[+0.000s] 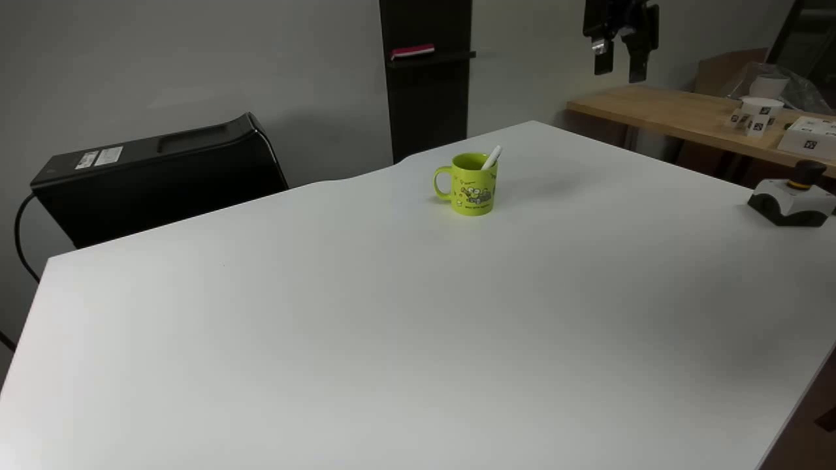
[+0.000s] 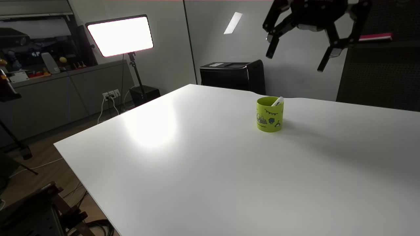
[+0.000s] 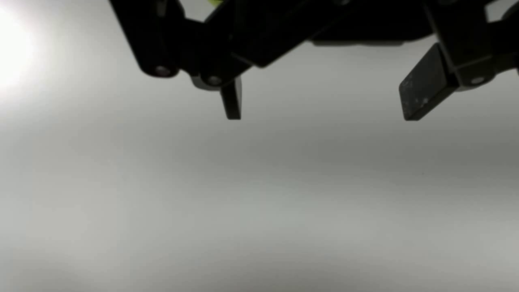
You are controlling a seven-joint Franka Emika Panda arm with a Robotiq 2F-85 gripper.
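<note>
A yellow-green mug (image 1: pixel 472 192) with printed cartoons stands upright on the white table, its handle showing to the left in exterior view 1. Inside it leans a white marker-like stick (image 1: pixel 492 157), its upper end poking above the rim; the same stick (image 2: pixel 278 101) shows over the mug (image 2: pixel 269 120) in exterior view 2. High above the table hangs my gripper (image 2: pixel 296 63), its fingers wide apart and nothing between them. In the wrist view the open gripper faces bare tabletop, and only a sliver of the mug (image 3: pixel 215 2) peeks out at the top edge.
The white table (image 1: pixel 329 329) is otherwise clear over most of its surface. A black-and-white device with a dark knob (image 1: pixel 795 196) sits at its right edge. Beyond the far edge are a black box-like machine (image 1: pixel 164 172) and a wooden side table (image 1: pixel 666 109) holding cups.
</note>
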